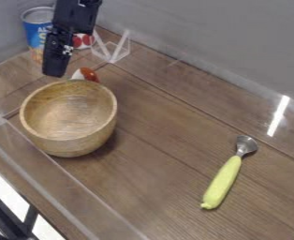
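Observation:
My black gripper (62,58) hangs at the upper left, above and behind a wooden bowl (68,127). Whether its fingers hold anything is hard to make out; a small orange-tan patch shows beside them. Just right of the gripper, behind the bowl, a small red-brown and white object (84,75) lies on the counter. A blue can (37,22) stands behind the gripper at the left, partly hidden.
A yellow-handled metal utensil (222,178) lies on the right of the wooden counter (162,141). A red and white item (82,41) sits by the back wall. The counter's centre is clear.

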